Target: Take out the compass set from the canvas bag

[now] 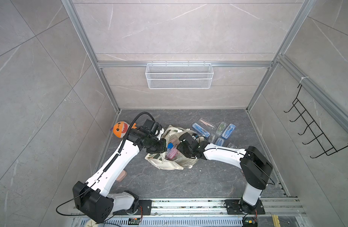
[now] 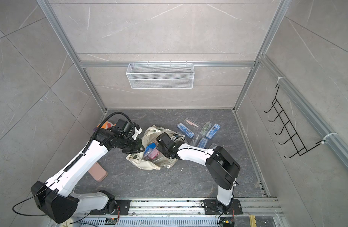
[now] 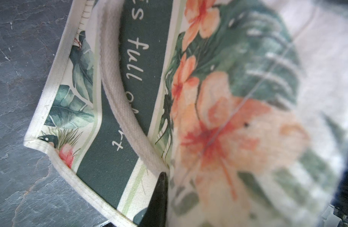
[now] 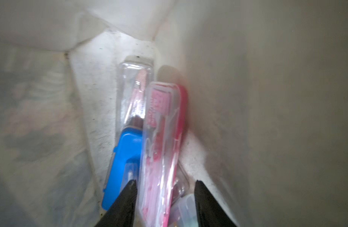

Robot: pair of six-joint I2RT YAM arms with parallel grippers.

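The cream canvas bag (image 1: 164,163) lies open at the middle of the floor. My left gripper (image 1: 158,145) is shut on its floral-printed wall, which fills much of the left wrist view. My right gripper is inside the bag, fingers apart around the lower part of a clear case with pink contents (image 4: 160,140); whether they touch it is unclear. Under and beside that case lie a blue case (image 4: 121,166), another clear case (image 4: 130,83) with a pink item, and a clear item (image 4: 187,208) at the bottom.
Several blue, green and clear cases (image 1: 227,131) lie behind and right of the bag. An orange object (image 1: 121,128) is at back left, a pink item (image 2: 97,172) at front left. The front floor is mostly clear; a wire basket (image 1: 179,75) hangs on the back wall.
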